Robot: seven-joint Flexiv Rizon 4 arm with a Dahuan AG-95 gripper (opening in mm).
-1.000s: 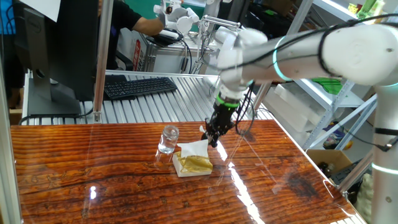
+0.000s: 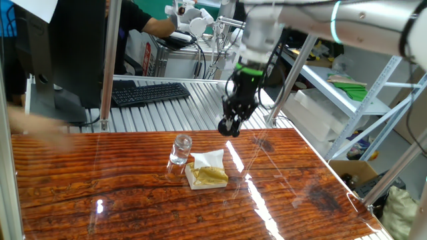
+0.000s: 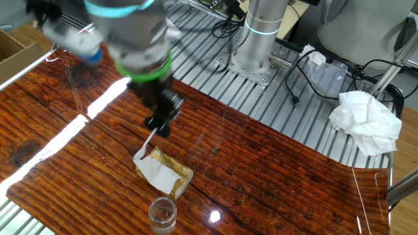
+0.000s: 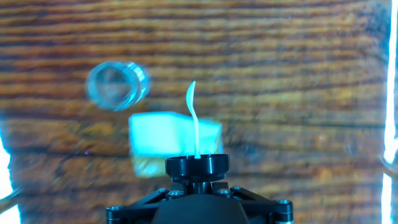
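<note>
My gripper is shut on the handle of a white plastic spoon [image 4: 191,102], whose bowl points away from its black round fingertips. It hangs above the table in exterior view 2, with the spoon [image 3: 143,150] slanting down close to the tissue pack. That gold and white tissue pack [image 2: 209,177] lies on the wood with a tissue poking out of its top. Beside it stands a clear glass jar [image 2: 180,149], upright and with an open mouth in the wrist view. In exterior view 1 the spoon cannot be made out.
Glossy brown wood [image 2: 100,173] makes up the table top, mostly bare around the jar and pack. Behind it are a keyboard [image 2: 149,94] and a monitor [image 2: 63,60]. A blurred hand [image 2: 43,125] reaches over the left edge. Crumpled white plastic [image 3: 366,123] lies off the table.
In exterior view 1 my gripper has risen and shifted slightly right, away from the tissue pack. A blurred hand has appeared at the left. Jar and pack have not moved.
</note>
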